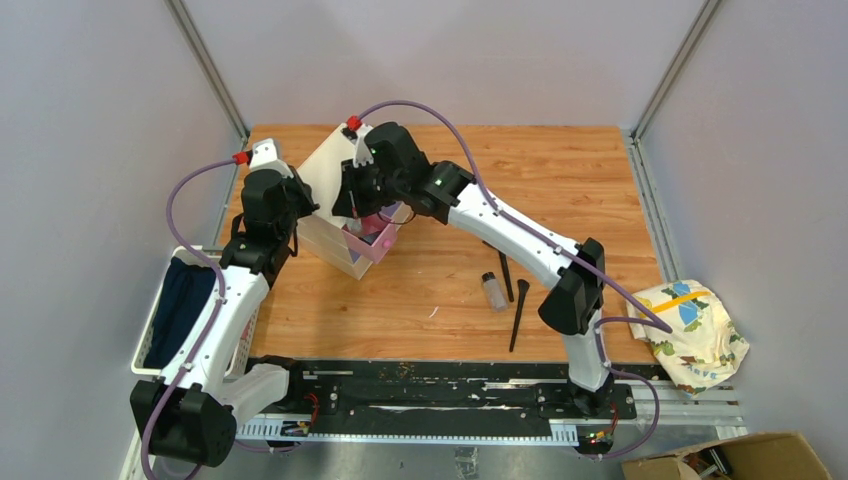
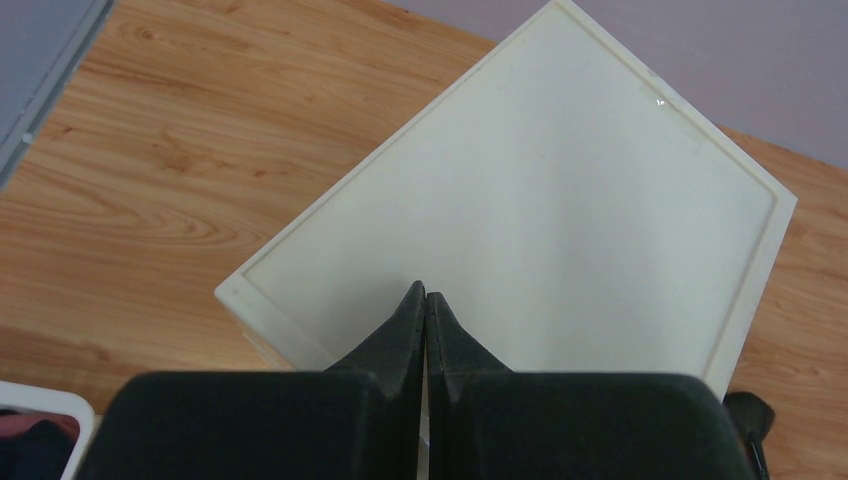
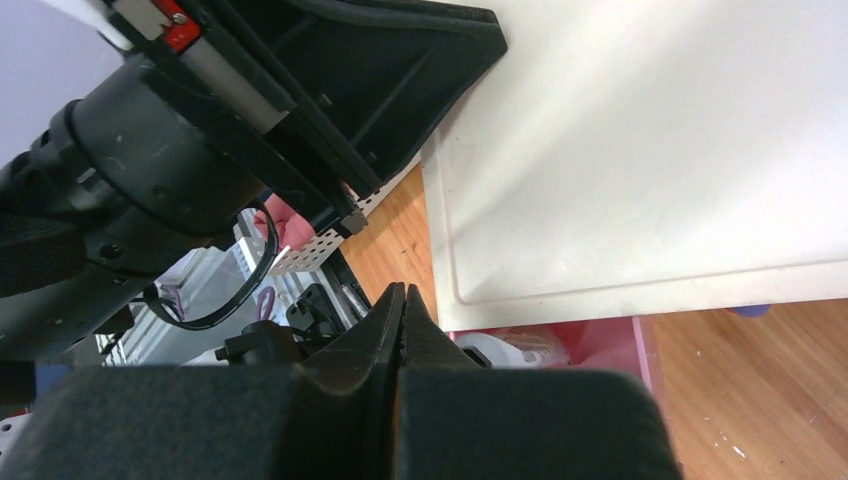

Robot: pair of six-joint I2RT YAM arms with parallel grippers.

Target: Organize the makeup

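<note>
A white makeup organizer [image 1: 322, 172] stands at the left of the wooden table, its flat top [image 2: 560, 190] filling much of both wrist views. Its pink drawer [image 1: 383, 244] is pulled out on the side facing the right front, with a white-capped item [image 3: 490, 350] inside. My right gripper [image 1: 337, 212] is over the organizer's top near the open drawer, fingers together and nothing showing between them. At the organizer's left edge is my left gripper [image 1: 316, 208], likewise shut and empty. A small clear bottle [image 1: 494, 292] and two black brushes, one brush [image 1: 518, 315] in front, lie on the table.
A white basket [image 1: 145, 330] with dark cloth stands left of the table. At the right edge lies a patterned cloth bag [image 1: 690, 350], and a cardboard box [image 1: 770, 458] sits at the bottom right. The table's back right is clear.
</note>
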